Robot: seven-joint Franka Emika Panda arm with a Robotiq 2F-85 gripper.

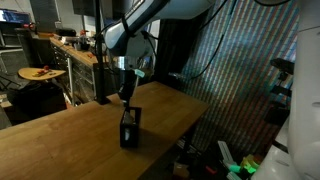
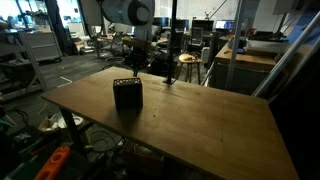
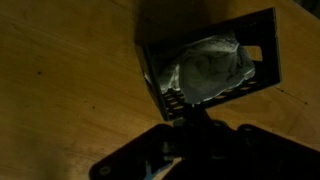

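Note:
A black crate (image 1: 130, 130) with slotted walls stands upright on the wooden table. In the wrist view, a crumpled grey-white cloth (image 3: 212, 70) lies inside the crate (image 3: 262, 42). My gripper is at the crate's near wall in that view, its dark fingers close together by the lower edge of the cloth. It appears shut, and nothing shows between the fingers. Exterior view 1 has the gripper (image 1: 127, 99) pointing down just above the crate's opening. The crate (image 2: 128, 95) also shows in exterior view 2, its contents hidden by its wall.
Around the crate, the wooden table (image 2: 205, 115) is largely bare. Its near edge lies close to the crate in exterior view 1. A round stool (image 1: 42, 74) and a workbench (image 1: 80, 48) stand in the background.

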